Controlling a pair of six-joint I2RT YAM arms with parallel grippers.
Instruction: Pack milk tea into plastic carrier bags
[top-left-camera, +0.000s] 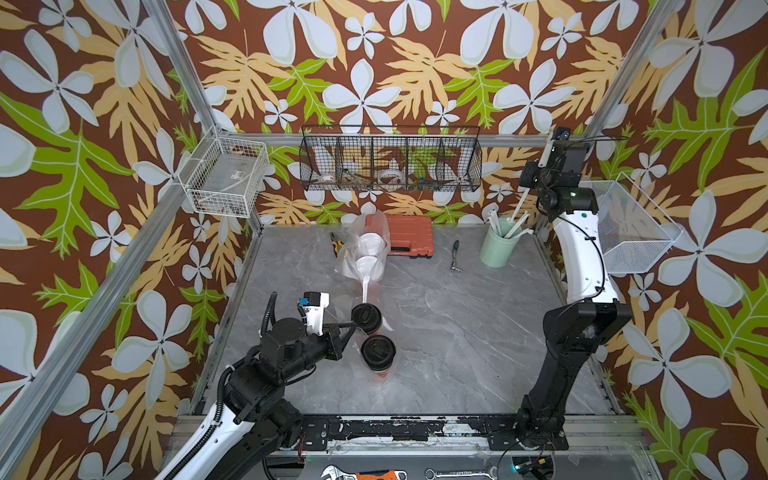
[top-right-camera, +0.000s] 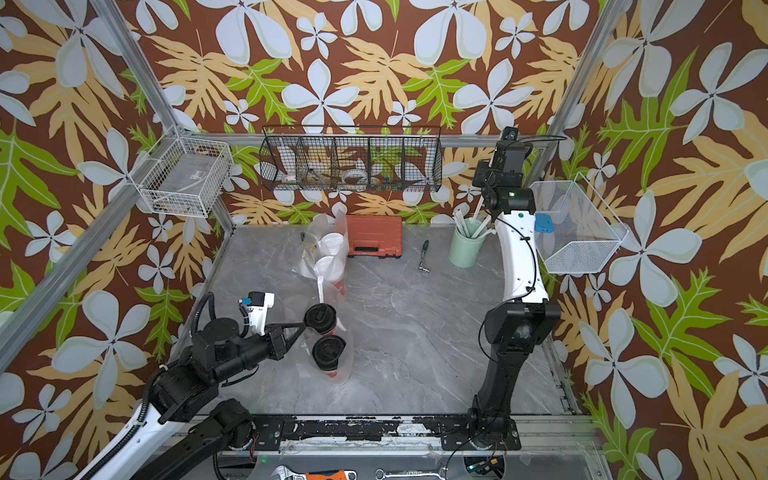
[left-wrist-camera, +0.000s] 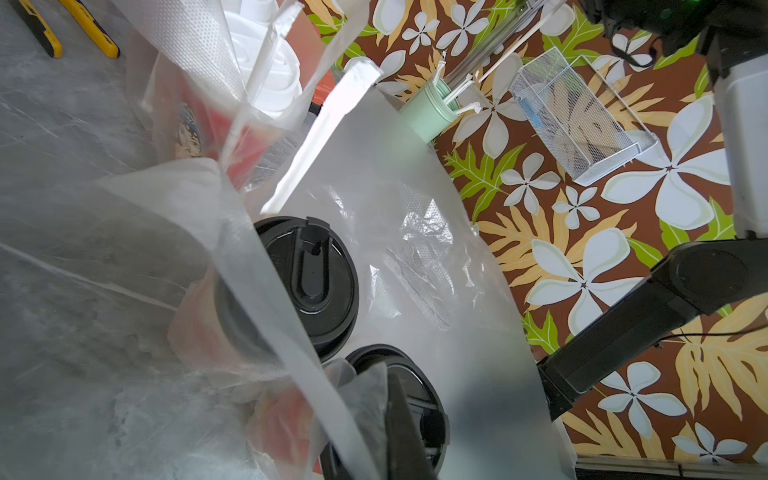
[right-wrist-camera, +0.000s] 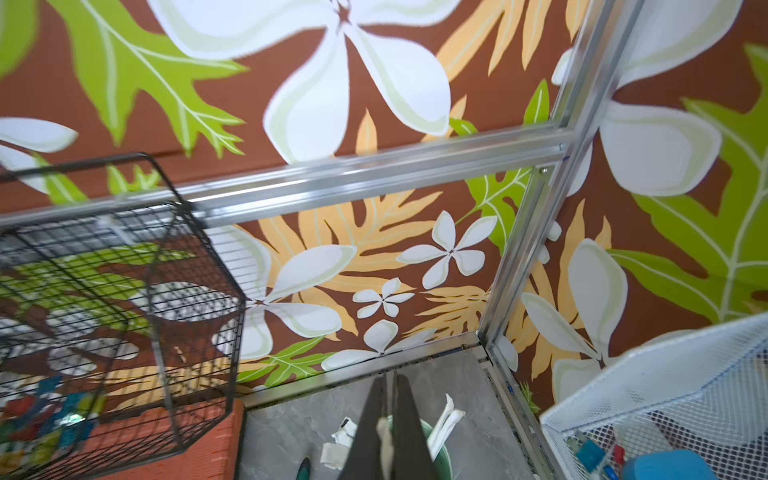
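Observation:
Two cups with black lids (top-left-camera: 366, 318) (top-left-camera: 377, 352) stand in a clear plastic bag (left-wrist-camera: 432, 280) on the table. A white wrapped straw (left-wrist-camera: 320, 136) leans up beside the farther lid. Behind them, cups with white lids (top-left-camera: 366, 257) sit in another clear bag (top-left-camera: 345, 260), with a second wrapped straw (left-wrist-camera: 260, 60). Beside the black lids, my left gripper (top-left-camera: 352, 328) is shut, bag film pinched at its fingers (left-wrist-camera: 404, 432). At the back right, my right gripper is shut on a thin pale straw (right-wrist-camera: 385, 448), above the green straw cup (top-left-camera: 497, 249).
A red case (top-left-camera: 412, 236) lies at the back, near yellow-handled pliers (top-left-camera: 337, 242) and a green-handled tool (top-left-camera: 455, 254). Wire baskets (top-left-camera: 390, 164) (top-left-camera: 228, 176) hang on the frame; a white mesh basket (top-left-camera: 632, 232) stands at right. Centre-right table is clear.

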